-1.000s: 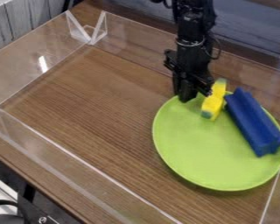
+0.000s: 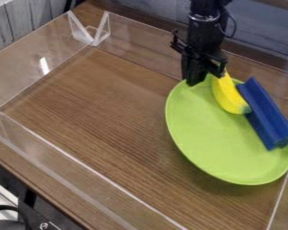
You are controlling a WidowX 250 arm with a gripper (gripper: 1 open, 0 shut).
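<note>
A green plate (image 2: 212, 148) lies on the wooden surface at the right. On its back part rests a yellow banana-like object (image 2: 229, 97), beside a long blue block (image 2: 265, 113) lying along the plate's right side. The black gripper (image 2: 201, 65) is over the plate's back edge, just left of the yellow object; it looks shut, though its fingertips are dark and hard to make out, and nothing shows held in it.
The wooden surface (image 2: 86, 117) is clear at the left and front, with clear plastic walls along the left. A small clear plastic bracket (image 2: 89, 31) stands at the back left.
The gripper has moved up and slightly right, and the yellow object has turned and now lies further right, against the blue block. The plate and blue block have shifted slightly.
</note>
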